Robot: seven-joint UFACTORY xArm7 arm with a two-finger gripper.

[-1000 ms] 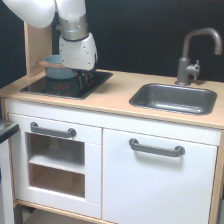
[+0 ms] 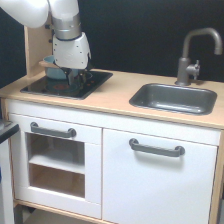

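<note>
The white robot arm hangs over the toy kitchen's black hob [image 2: 65, 90] in the upper left. Its gripper [image 2: 78, 76] is low over the hob, small and dark against it; whether it is open or shut cannot be made out. Behind it a light blue pot [image 2: 53, 71] stands at the back of the hob, partly hidden by the arm.
A steel sink [image 2: 172, 99] with a grey tap [image 2: 187, 62] is on the right of the wooden worktop [image 2: 125, 90]. White cupboards [image 2: 155, 180] are below, the left one with an open window. The worktop between hob and sink is clear.
The arm has moved a little to the left, covering more of the pot.
</note>
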